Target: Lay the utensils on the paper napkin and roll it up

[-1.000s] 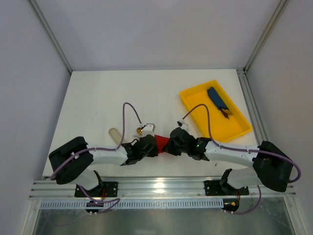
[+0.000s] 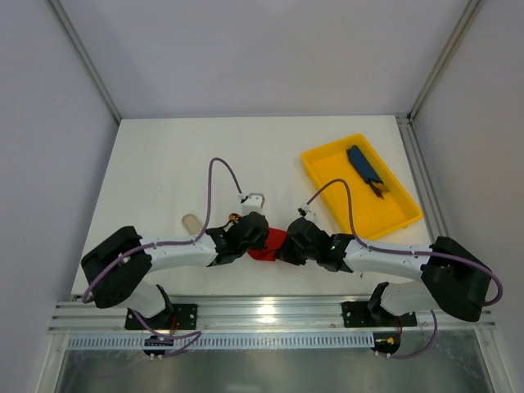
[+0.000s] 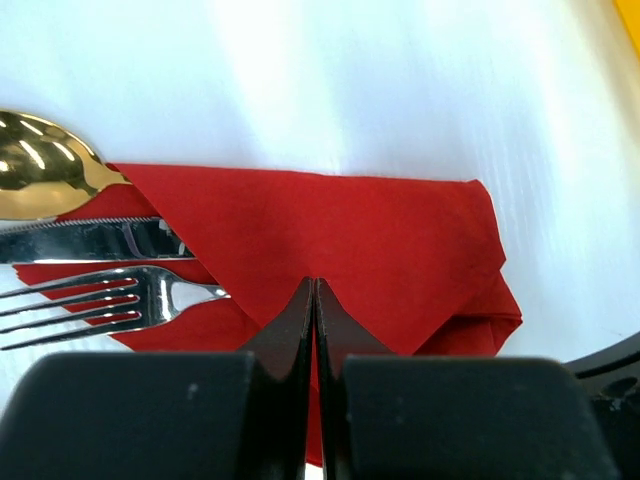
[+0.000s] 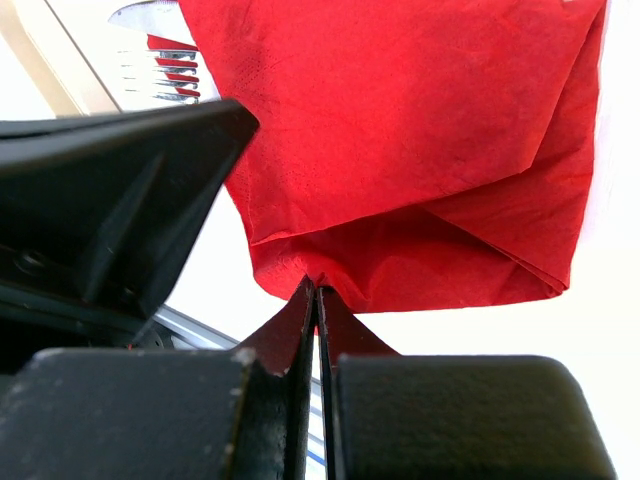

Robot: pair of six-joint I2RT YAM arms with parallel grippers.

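The red napkin (image 3: 330,230) lies on the white table with one corner folded across the utensils' handles. A gold spoon (image 3: 45,170), a knife (image 3: 95,240) and a fork (image 3: 130,300) stick out on its left side, their handles covered by cloth. Over the folded cloth, my left gripper is shut, with nothing showing between its fingertips. At the napkin's near edge my right gripper is shut on a pinch of the red cloth. In the top view both grippers' tips are hidden behind the arms.
A yellow bin (image 2: 372,209) holding something dark blue (image 2: 363,164) stands at the right. A beige oblong object (image 2: 191,225) lies left of the napkin. The back of the table is clear. My two grippers are close together.
My left gripper has moved a little away from the table's front edge and slightly right. More of the red napkin shows beside it. The right arm has shifted only slightly.
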